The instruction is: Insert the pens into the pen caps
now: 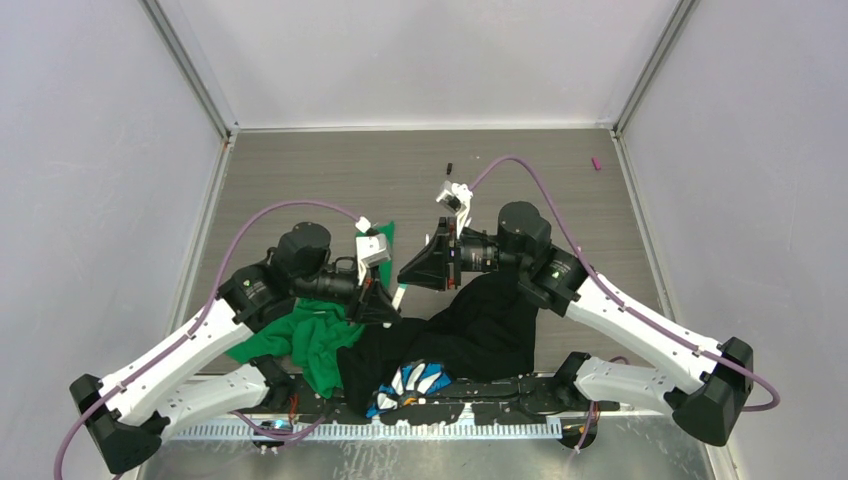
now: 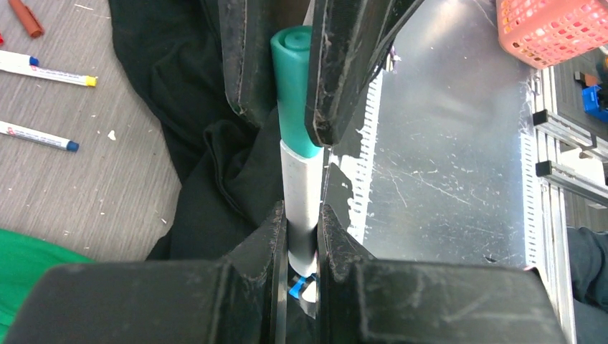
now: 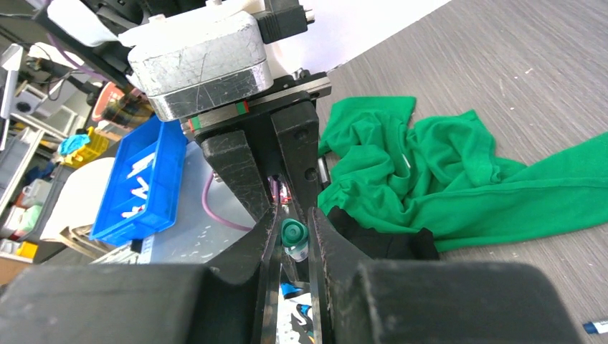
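A white pen (image 2: 302, 186) with a teal cap (image 2: 292, 93) on its upper end spans the space between both grippers. My left gripper is shut on the white body near its lower end. Around the cap is my right gripper (image 1: 401, 281), its two dark fingers on either side; the right wrist view shows the round teal cap top (image 3: 293, 233) between them. Cap and white body meet in line, and no gap shows between them. In the left wrist view several other pens lie on the table, among them one blue-ended pen (image 2: 39, 136) and one yellow-ended pen (image 2: 54, 73).
A green cloth (image 1: 310, 335) and a black cloth (image 1: 470, 325) lie crumpled beneath the arms. One black cap (image 1: 449, 168) and one pink cap (image 1: 596, 163) rest on the far table. A blue bin (image 3: 147, 179) stands off the table.
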